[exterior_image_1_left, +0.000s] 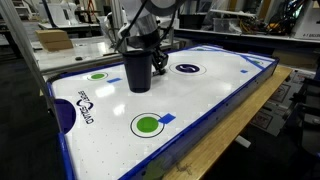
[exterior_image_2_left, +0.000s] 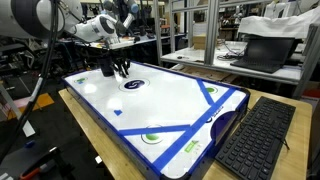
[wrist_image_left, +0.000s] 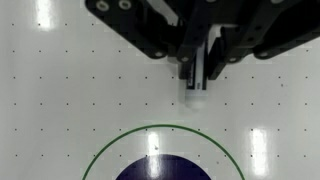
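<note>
A slim pen-like object, dark above with a pale end (wrist_image_left: 195, 97), points down between the fingers of my gripper in the wrist view. Whether the fingers press on it cannot be made out. In exterior view 1 the gripper (exterior_image_1_left: 158, 68) is low over the white board (exterior_image_1_left: 200, 98), just behind and right of a black cup (exterior_image_1_left: 138, 73), which partly hides it. The cup stands upright. From exterior view 2, the gripper (exterior_image_2_left: 122, 70) shows small at the board's far end, near the cup.
A dark purple disc inside a green ring (wrist_image_left: 162, 168) lies near the gripper. A green disc (exterior_image_1_left: 147, 125) and blue tape (exterior_image_1_left: 167, 118) mark the board's near part. A keyboard (exterior_image_2_left: 258, 138) lies beside the board and a laptop (exterior_image_2_left: 268, 53) stands beyond it. Much of the board is clear.
</note>
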